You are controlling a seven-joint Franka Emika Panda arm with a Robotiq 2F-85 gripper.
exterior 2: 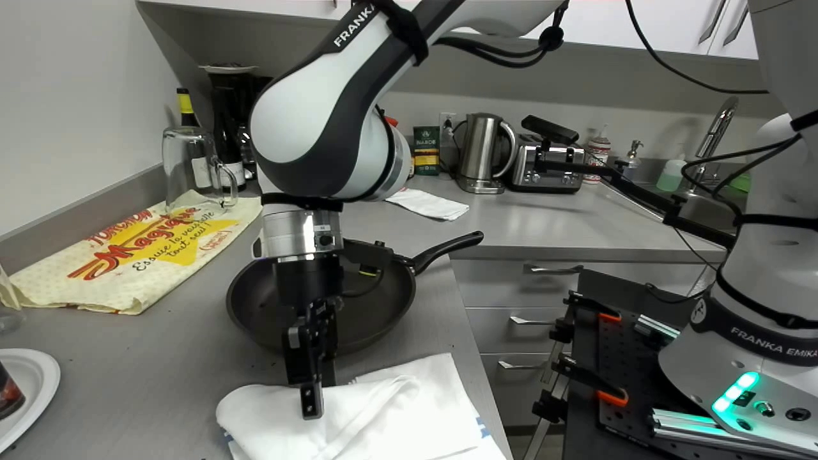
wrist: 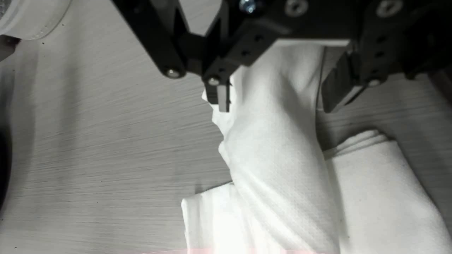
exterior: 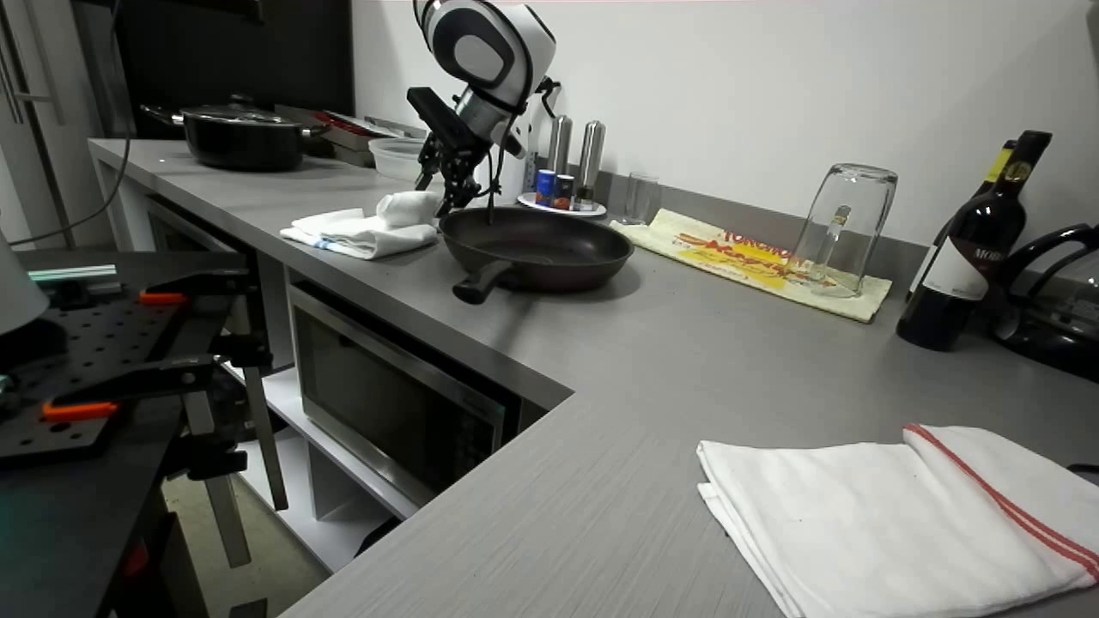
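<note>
A rumpled white towel (exterior: 355, 235) with blue stripes lies on the counter beside the dark frying pan (exterior: 541, 247). My gripper (exterior 2: 318, 390) points down at the towel's raised, bunched end. In the wrist view, the gripper is part open, its two fingers straddling a fold of the white towel (wrist: 275, 144). A gap shows between the right finger and the cloth; the left finger (wrist: 223, 97) overlaps the cloth's edge, and I cannot tell whether it touches. The towel still rests on the counter.
Close to the arm stands the frying pan, its handle (exterior 2: 452, 246) toward the counter's edge. A white plate (exterior 2: 38, 383) lies near the wall. A yellow printed cloth (exterior: 701, 247) carries an upturned glass mug (exterior: 850, 221). Open counter (exterior: 670, 350) lies beyond the pan.
</note>
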